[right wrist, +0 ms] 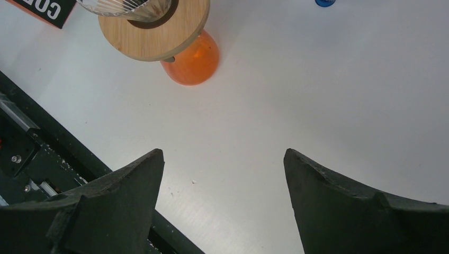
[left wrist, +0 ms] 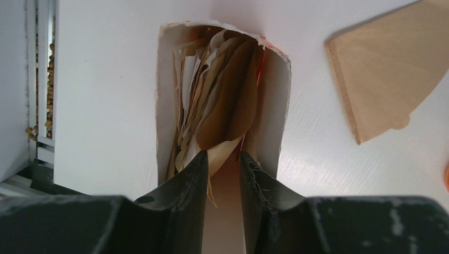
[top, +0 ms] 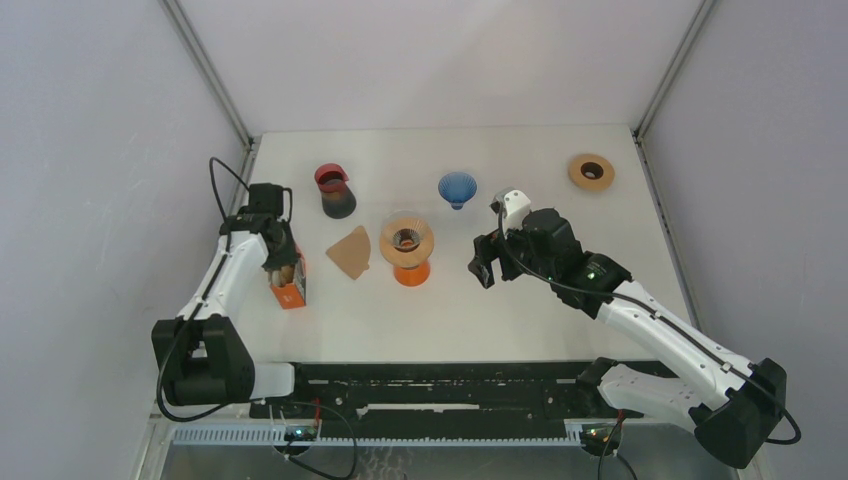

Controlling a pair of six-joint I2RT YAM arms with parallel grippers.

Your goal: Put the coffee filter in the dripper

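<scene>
A brown paper coffee filter (top: 349, 252) lies flat on the table, right of an orange box (top: 291, 292). More folded filters (left wrist: 227, 106) stand inside the box in the left wrist view. My left gripper is partly open at the box's mouth, its fingertips apart close by the filters' near edges; whether it touches any paper I cannot tell. The clear dripper (top: 407, 230) sits in a wooden collar (top: 425, 252) above an orange base (top: 412, 275). My right gripper stands open over bare table, right of the dripper, with nothing between its fingers.
Behind the loose filter is a dark carafe with a red top (top: 335, 190). A blue dripper (top: 457, 188) stands at the back middle, and a wooden ring (top: 591, 172) lies at the back right. The front middle of the table is free.
</scene>
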